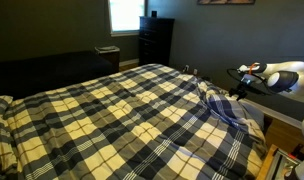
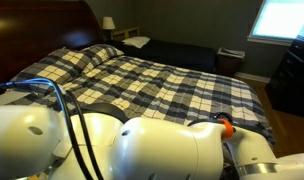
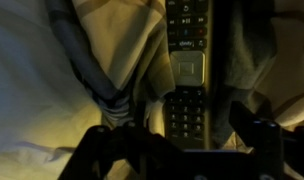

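A long black remote control (image 3: 186, 105) with a silver square pad lies lengthwise up the middle of the wrist view, among folds of plaid cloth. My gripper is open over its lower part, one dark finger on each side. The dim light hides whether the fingers touch the remote or the cloth. From the right in exterior view 1, the white arm (image 1: 284, 78) reaches over the bed's edge, where the gripper (image 1: 237, 90) looks small and dark. I cannot make out the remote in either exterior view; in exterior view 2 the arm (image 2: 172, 148) covers the foreground.
A plaid blanket (image 1: 122, 115) in black, white and cream spreads across the bed, bunched near the gripper. Most of its surface is clear. A dark dresser (image 1: 155, 38) and a small nightstand (image 1: 108, 52) stand at the back. A wall (image 1: 227, 40) borders the right side.
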